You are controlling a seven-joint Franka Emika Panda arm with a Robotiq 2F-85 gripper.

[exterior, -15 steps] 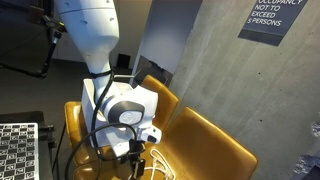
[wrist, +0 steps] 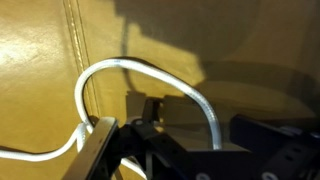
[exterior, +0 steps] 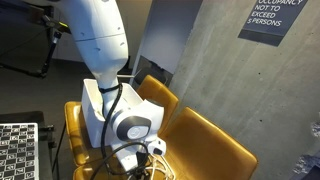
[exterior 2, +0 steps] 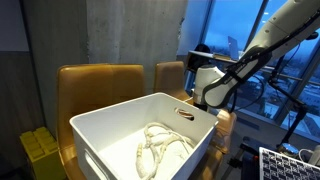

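A white cord (wrist: 185,83) forms a loop on the tan leather seat in the wrist view. One side of that loop runs between the separated fingers of my gripper, with a gap showing beside it. In exterior view 1 the gripper (exterior: 146,160) points down at the seat, close to the cord (exterior: 163,167); its tips are hard to make out there. A white box (exterior 2: 105,140) in exterior view 2 has more whitish cord (exterior 2: 158,146) lying in it.
The brown seat back (exterior: 205,145) rises beside the arm, with a concrete wall (exterior: 225,75) behind it. A yellow block stack (exterior 2: 40,155) stands at far left in exterior view 2. A checkered board (exterior: 18,150) lies off to the left.
Over the last second the arm has shifted right in exterior view 1, bringing the gripper closer to the cord. The box and seats have stayed put.
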